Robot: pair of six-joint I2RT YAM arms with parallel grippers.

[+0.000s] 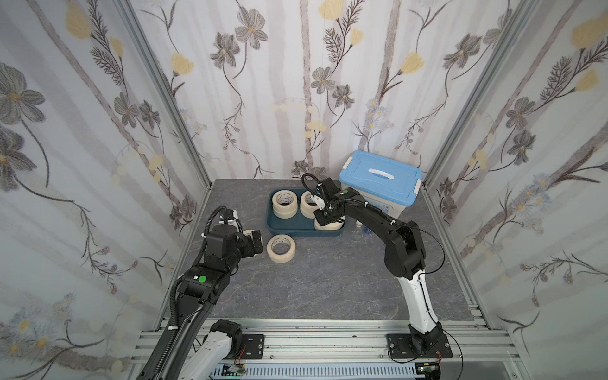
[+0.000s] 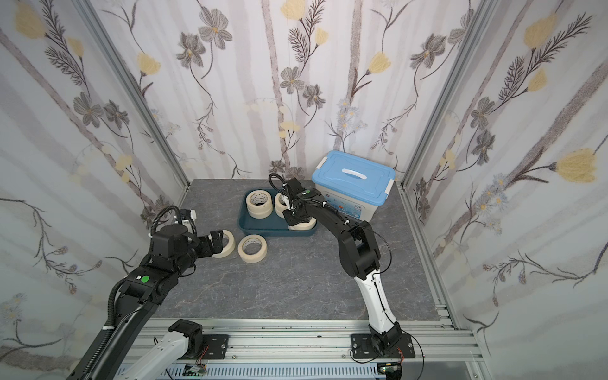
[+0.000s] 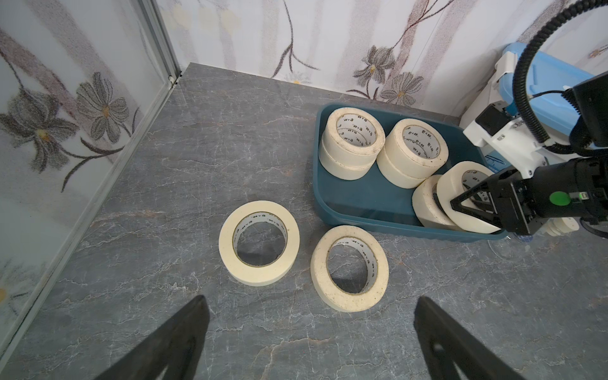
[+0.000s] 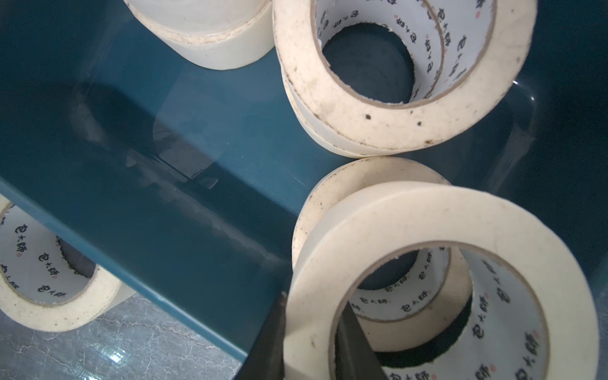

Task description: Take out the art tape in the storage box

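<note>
In the right wrist view, my right gripper is shut on the wall of a cream tape roll (image 4: 437, 209), one finger inside its ring and one outside. The held roll is tilted and lifted off the lower roll (image 4: 373, 171), which stays in the dark teal box (image 4: 209, 221). Two stacks of tape stand beside it in the box: a far stack (image 3: 413, 152) and a left stack (image 3: 351, 142). My left gripper is open above the bare table, nothing between its blurred fingers.
Two loose rolls lie flat outside the box, a left roll (image 3: 259, 271) and a right roll (image 3: 350, 299). A white box with a blue lid (image 1: 380, 177) stands at the back right. The front middle of the table is clear.
</note>
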